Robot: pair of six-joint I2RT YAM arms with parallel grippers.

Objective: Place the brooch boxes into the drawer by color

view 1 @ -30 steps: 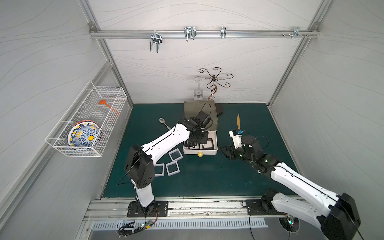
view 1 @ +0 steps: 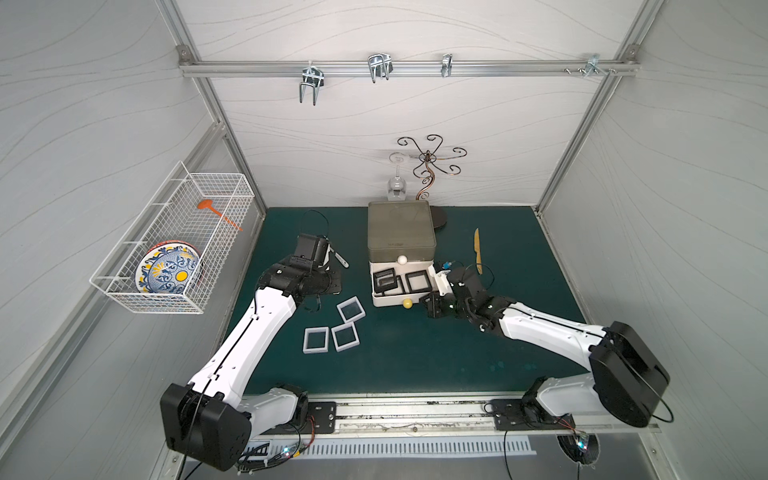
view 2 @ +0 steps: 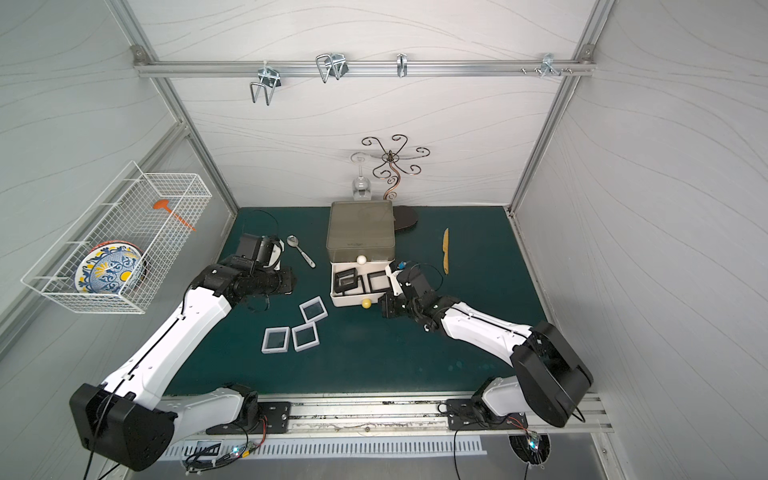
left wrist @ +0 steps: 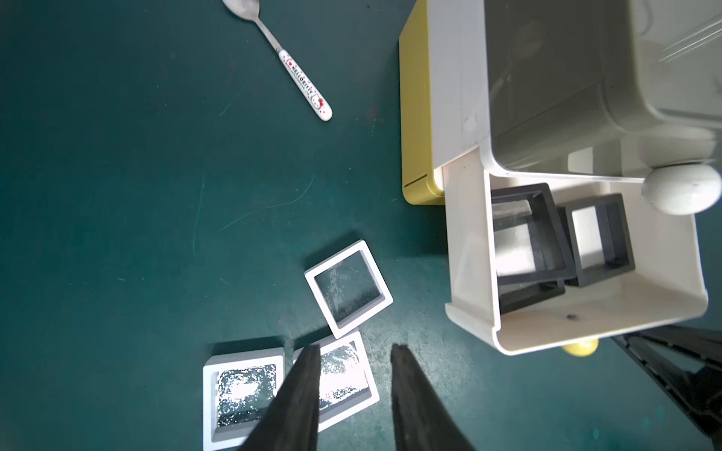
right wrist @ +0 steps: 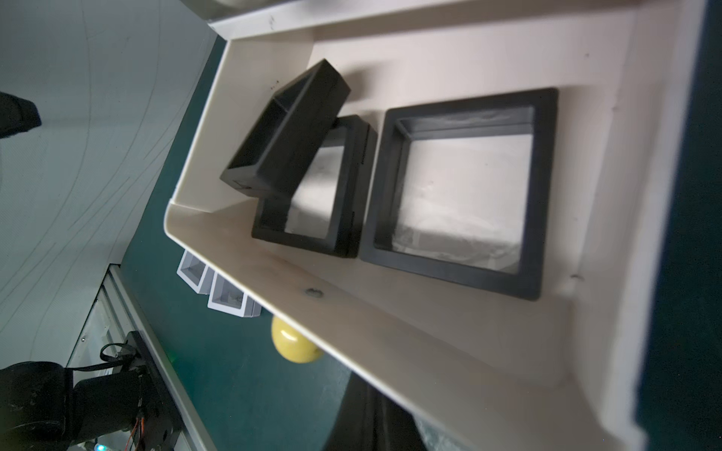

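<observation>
The lower drawer (right wrist: 586,225) stands open and holds three dark square boxes: one lies flat at the right (right wrist: 535,195), another beside it (right wrist: 353,188), and a third box (right wrist: 301,127) leans tilted over that one. Three white boxes, one of them nearest the drawer (left wrist: 349,289), lie on the green table left of it. My left gripper is over the table by the white boxes, fingers apart, holding nothing. My right gripper is shut against or close to the drawer's outer front, beside the yellow knob (right wrist: 295,339); its fingertips are partly hidden.
Above the open drawer is the cabinet's grey-brown body (view 1: 400,228) with a white knob (left wrist: 683,189). A spoon (left wrist: 301,82) lies left of it, a knife (view 1: 477,252) right. The front of the table is clear.
My left arm has swung left, away from the drawer. My right arm has moved left to the drawer front. The drawer has shifted slightly inward and skewed, its yellow knob moving right.
</observation>
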